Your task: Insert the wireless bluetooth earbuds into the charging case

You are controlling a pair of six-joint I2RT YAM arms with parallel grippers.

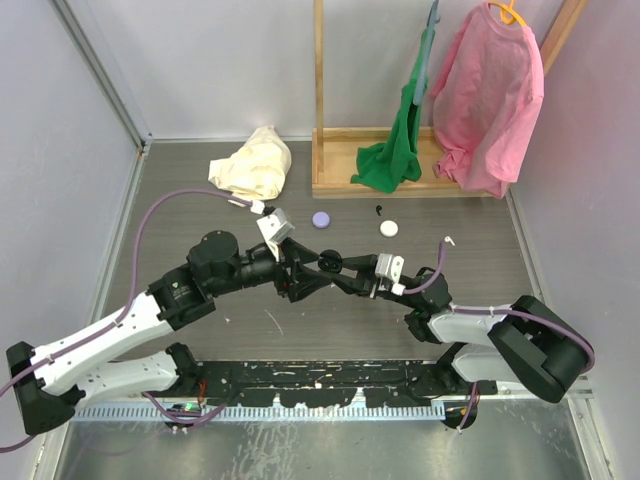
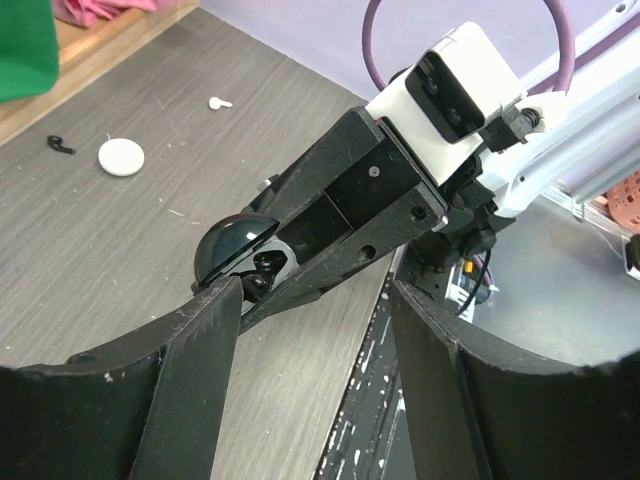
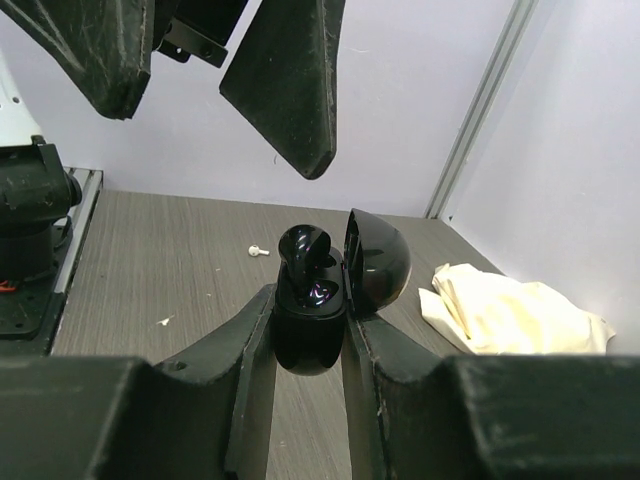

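The black charging case is held upright with its lid open in my right gripper, which is shut on it. Dark glossy shapes sit in its wells; I cannot tell whether they are earbuds. My left gripper stands open just left of and, in the right wrist view, above the case, nothing visible between its fingers. A small black earbud lies on the table beside a white disc. A white earbud lies farther right.
A purple disc lies mid-table. A cream cloth lies back left, and a wooden rack with hanging garments stands behind. The table's front left is fairly clear.
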